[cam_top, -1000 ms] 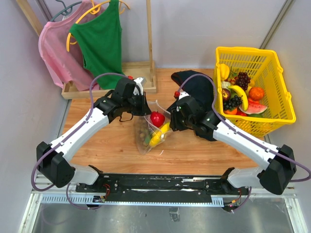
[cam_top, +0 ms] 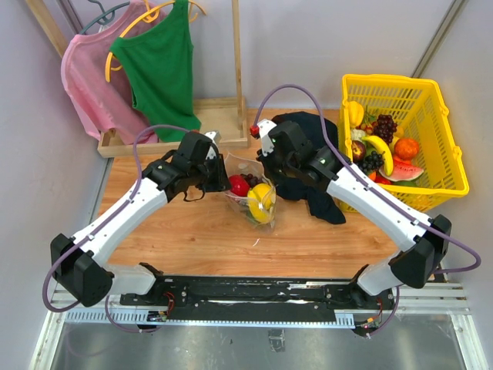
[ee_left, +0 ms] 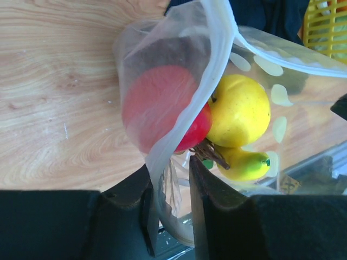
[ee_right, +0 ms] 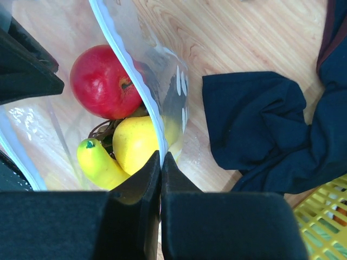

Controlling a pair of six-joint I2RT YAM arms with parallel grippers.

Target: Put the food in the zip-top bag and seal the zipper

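The clear zip top bag [cam_top: 266,221] hangs between my two grippers with its mouth spread. Inside it lie a red round fruit [ee_right: 103,82], a yellow fruit [ee_left: 242,111] and a small yellow banana-like piece [ee_right: 98,163]; dark grapes [cam_top: 252,179] show among them from above. My right gripper is shut on one rim of the bag, the pale zipper edge running into its fingertips. At the opposite rim, my left gripper stands part open, the white edge passing through the gap between its fingers.
A yellow basket [cam_top: 456,173] with more fruit stands at the right. Dark blue cloth [cam_top: 317,202] lies behind and beside the right gripper. Green and pink tops [cam_top: 163,73] hang on a wooden rack at back left. Bare tabletop [cam_top: 177,239] spreads in front.
My right gripper has moved back and to the left, nearer the left one, which shifted slightly left. The bag's lower part has swung rightward and the food inside has tumbled about.
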